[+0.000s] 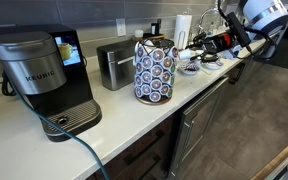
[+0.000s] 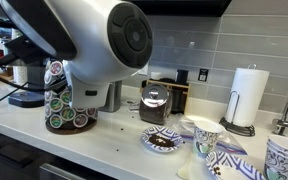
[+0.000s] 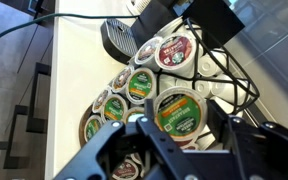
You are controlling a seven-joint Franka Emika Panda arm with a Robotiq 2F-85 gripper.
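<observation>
A rotating rack of coffee pods (image 1: 155,72) stands on the counter, its round pod lids facing outward. In the wrist view, my gripper is shut on a pod with a green and orange label (image 3: 179,116), one finger on either side of it. This pod looks larger and closer than its neighbours; whether it is clear of the rack cannot be told. From the exterior views, my white arm (image 2: 99,40) reaches to the rack's side, and the fingertips are hard to make out. A Keurig coffee maker (image 1: 46,80) stands nearer the first exterior camera.
A metal box (image 1: 116,64) sits behind the rack. Farther along are a patterned plate (image 2: 162,140), a cup (image 2: 206,135), a glass canister (image 2: 155,102) and a paper towel roll (image 2: 246,95). The counter between coffee maker and rack holds the metal box.
</observation>
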